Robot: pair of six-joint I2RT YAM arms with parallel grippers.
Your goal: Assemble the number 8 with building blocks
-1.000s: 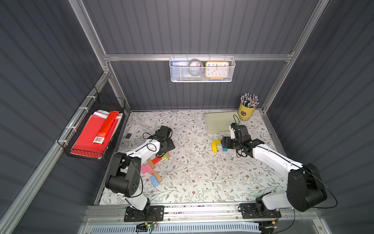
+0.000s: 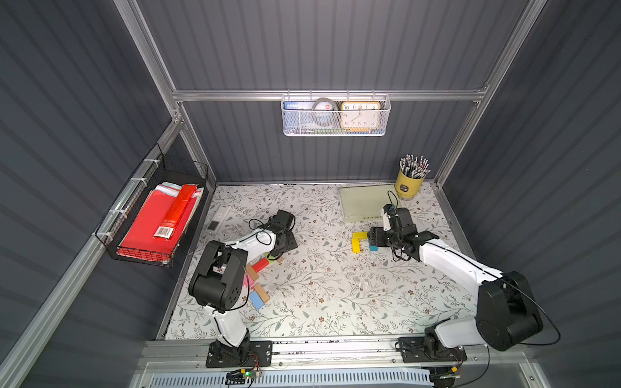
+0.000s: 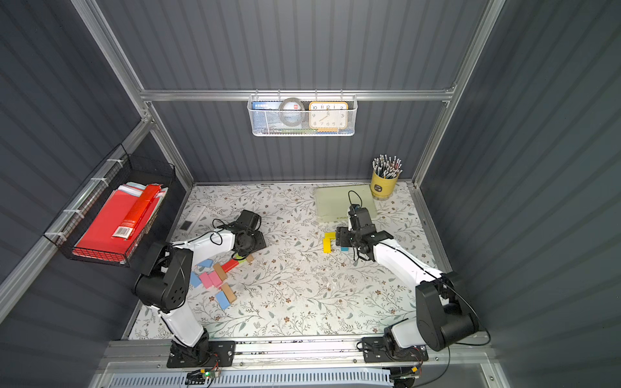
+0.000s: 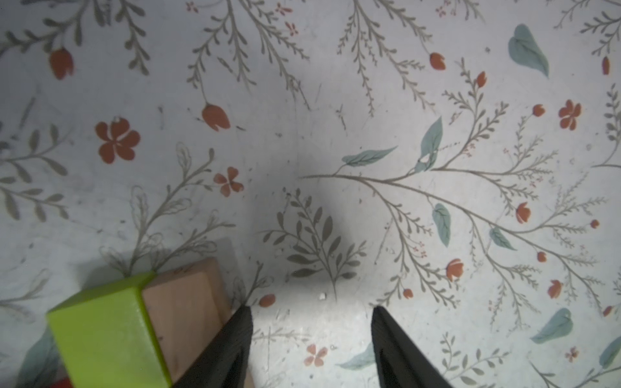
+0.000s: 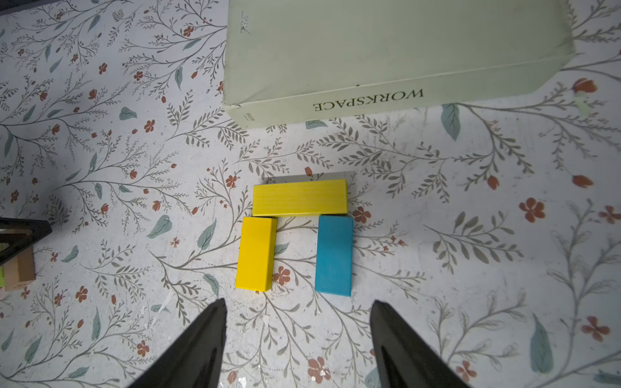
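Note:
In the right wrist view a yellow block [image 5: 300,197] lies crosswise; below it stand another yellow block [image 5: 255,253] on the left and a blue block [image 5: 334,254] on the right, roughly parallel. My right gripper is open just in front of them, empty. At the left, my left gripper hovers over the table with its fingers apart and only bare patterned surface showing between them. A green block [image 4: 106,329] and a brown block [image 4: 184,310] touch side by side, left of its fingers.
Loose red [image 3: 229,265], pink [image 3: 205,279], brown [image 3: 228,293] and blue [image 3: 222,299] blocks lie at the left front. A pale WORKSPACE box [image 5: 388,51] sits behind the yellow blocks. The table's middle [image 2: 317,265] is clear.
The left arm has shifted slightly to the right, and its gripper now covers part of the green and brown blocks from above. My right arm and the blocks by it have stayed put.

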